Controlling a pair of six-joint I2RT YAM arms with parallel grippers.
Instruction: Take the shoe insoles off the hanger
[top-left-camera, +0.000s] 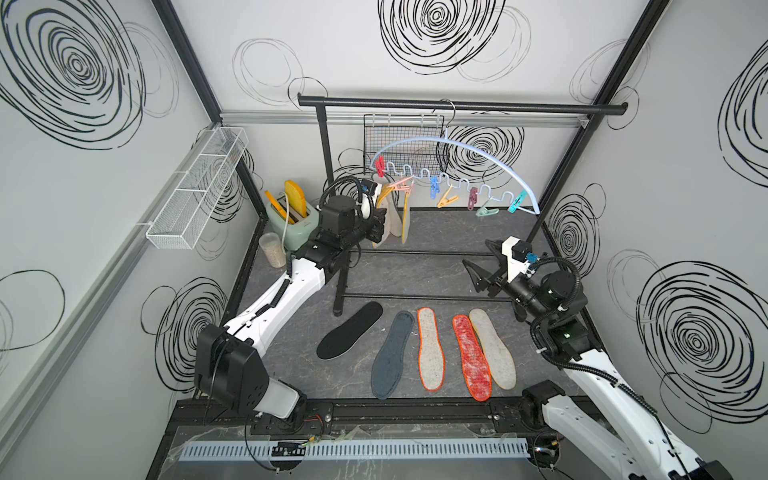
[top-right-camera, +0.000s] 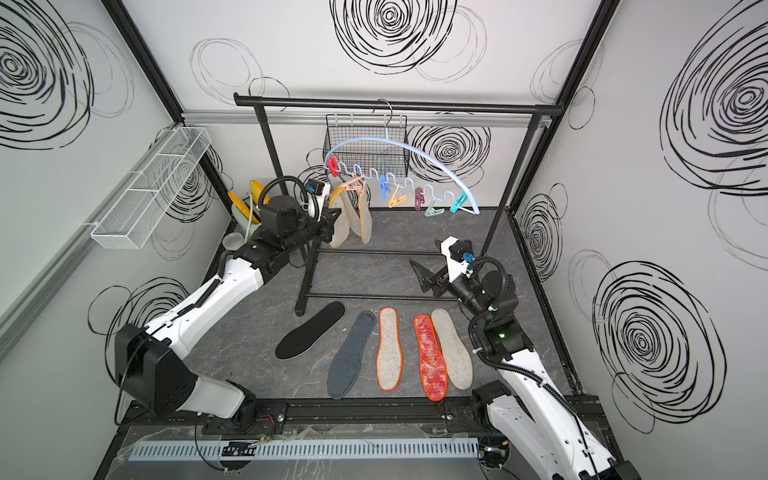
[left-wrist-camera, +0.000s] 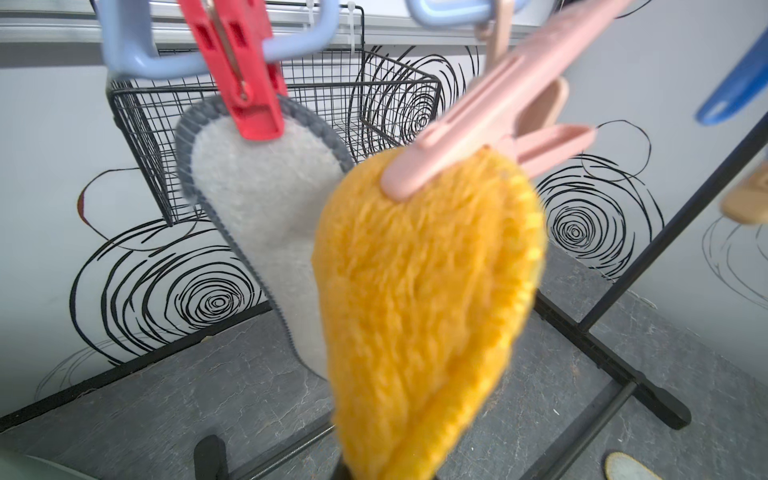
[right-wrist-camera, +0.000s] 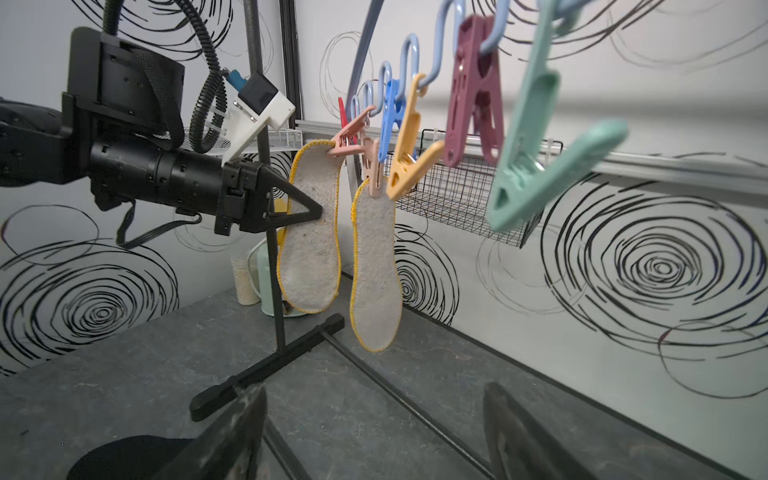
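Insoles hang from the clips on the blue hanger (top-right-camera: 428, 158). In the left wrist view a yellow furry insole (left-wrist-camera: 424, 296) under a pink clip (left-wrist-camera: 472, 104) fills the centre, beside a grey insole (left-wrist-camera: 256, 232) in a red clip (left-wrist-camera: 252, 104). The right wrist view shows the left gripper shut on the upper part of the yellow-edged insole (right-wrist-camera: 308, 264), with a second insole (right-wrist-camera: 374, 280) hanging beside it. My right gripper (top-right-camera: 428, 268) stands open, low and right of them, below the empty clips.
Several loose insoles (top-left-camera: 430, 348) lie along the front of the floor. The rack (top-left-camera: 512, 105) spans the back, with a wire basket (top-left-camera: 400, 128) behind the hanger. A green container (top-left-camera: 300, 232) stands at the back left.
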